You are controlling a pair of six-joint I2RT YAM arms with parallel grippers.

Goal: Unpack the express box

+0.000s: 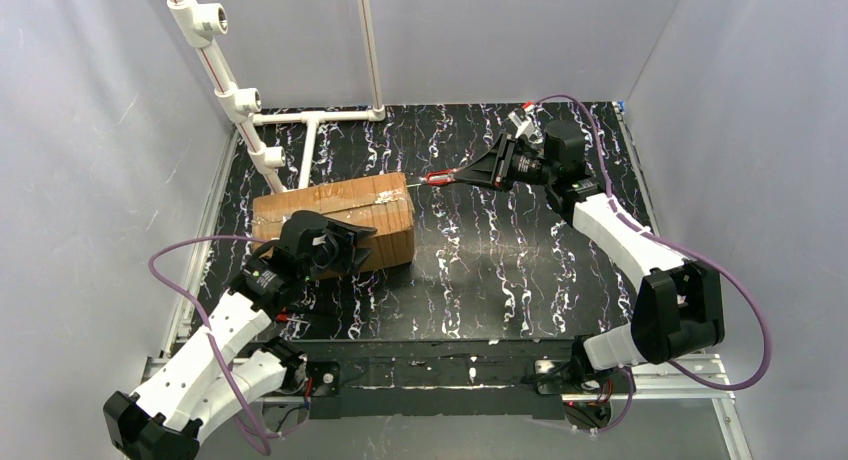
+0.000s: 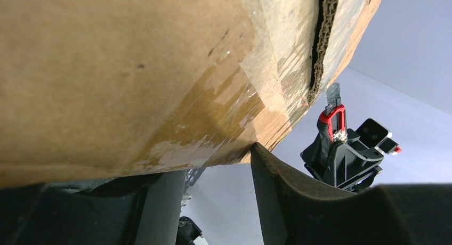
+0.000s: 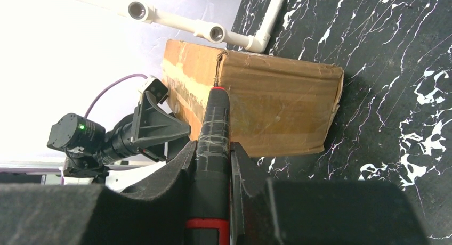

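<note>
A taped cardboard box (image 1: 385, 230) lies at the left of the black marbled table, with a slit along the taped seam (image 2: 323, 37) on its top. My left gripper (image 1: 358, 250) presses at the box's front side, its fingers shut at the edge of the cardboard (image 2: 213, 122). My right gripper (image 1: 455, 177) is shut on a red-and-black utility knife (image 3: 212, 165), whose blade (image 2: 333, 96) points at the seam at the box's right end.
White pipe framework (image 1: 340, 116) stands along the back and left of the table, close behind the box. The middle and right of the tabletop (image 1: 520, 270) are clear.
</note>
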